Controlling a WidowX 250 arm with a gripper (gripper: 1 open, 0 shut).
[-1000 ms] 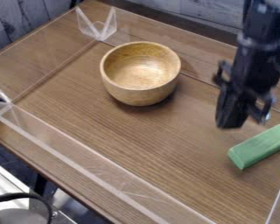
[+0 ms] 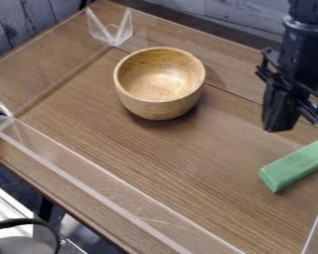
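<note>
My gripper (image 2: 276, 117) hangs over the right side of the wooden table, shut, with nothing seen between its fingers. Below it, apart from it, lies a green block (image 2: 294, 166), tilted diagonally. A wooden bowl (image 2: 158, 99) sits upper middle, left of the gripper.
The table (image 2: 148, 179) is bare in the middle and lower part. Clear plastic pieces (image 2: 111, 30) stand at the upper left edge. A black cable (image 2: 23, 228) curves at the lower left, off the wood.
My gripper has risen from near the green block and shifted to the right. The block and the bowl look unmoved.
</note>
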